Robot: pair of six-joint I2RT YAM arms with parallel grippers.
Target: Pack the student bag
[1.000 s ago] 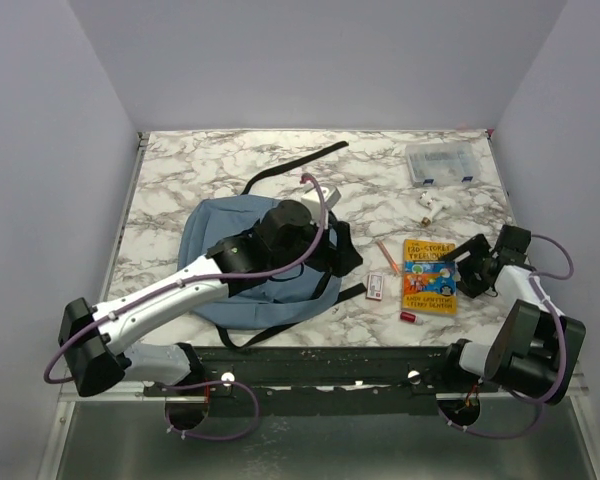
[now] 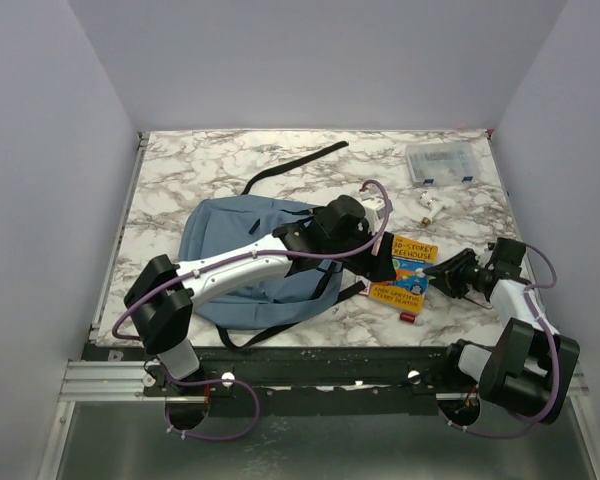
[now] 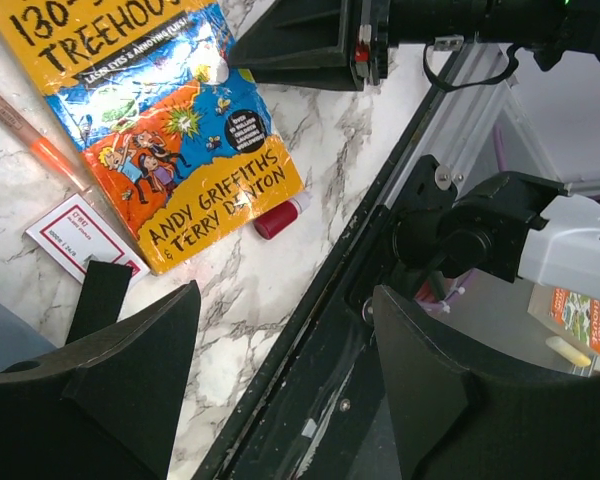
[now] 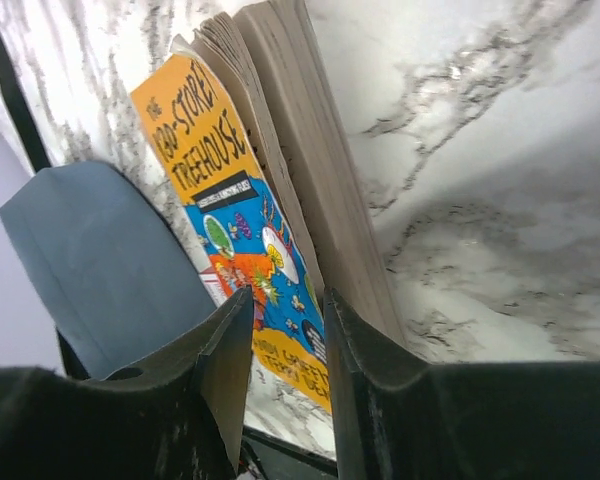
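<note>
The orange and blue storybook [image 2: 405, 275] lies right of the blue-grey bag [image 2: 215, 240], its far right edge raised in the right wrist view. My right gripper is at that edge, its fingers a little apart with part of the cover between them; whether they grip it is unclear. Above the table between bag and book hangs my left gripper, partly open and empty. An orange pencil [image 3: 30, 135] and a white card with a red border [image 3: 87, 238] lie along the book's left side.
A small red bottle [image 3: 280, 215] sits by the book's lower edge, close to the table's front edge. Behind are a clear plastic case [image 2: 442, 163] and small white items [image 2: 427, 207]. A black strap [image 2: 298, 165] trails from the bag.
The book has shifted left and turned, now overlapping the view of the card and pencil. My right gripper has moved left with it. The left gripper has swung right, toward the book.
</note>
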